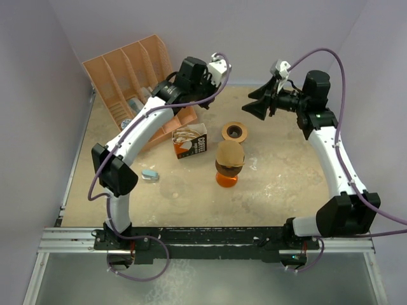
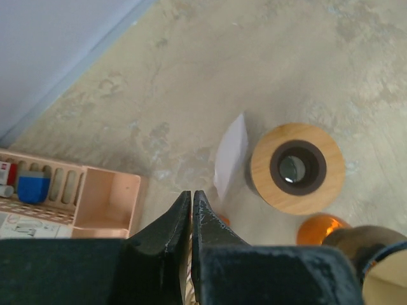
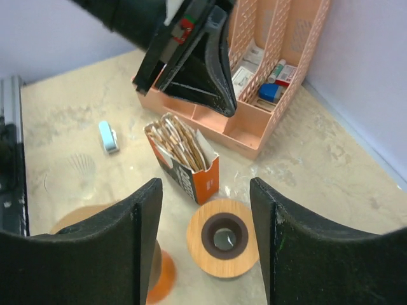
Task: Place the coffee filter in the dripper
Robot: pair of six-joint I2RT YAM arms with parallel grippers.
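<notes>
My left gripper (image 1: 206,105) is over the back of the table near the coffee filter box (image 1: 190,141). In its wrist view the fingers (image 2: 172,222) are shut, nothing between them. A white paper filter (image 2: 231,155) shows beyond those tips, outside them; whether it is loose or in the box I cannot tell. My right gripper (image 1: 254,103) stands open and empty. Beside the box is a wooden ring with a black centre (image 1: 235,132). Toward the front is a dark round vessel with a tan inside (image 1: 230,154), above an orange base; which is the dripper I cannot tell.
A pale orange compartment rack (image 1: 121,70) leans at the back left. A small light-blue object (image 1: 150,175) lies left of the box. Bare table (image 1: 283,181) spreads along the right.
</notes>
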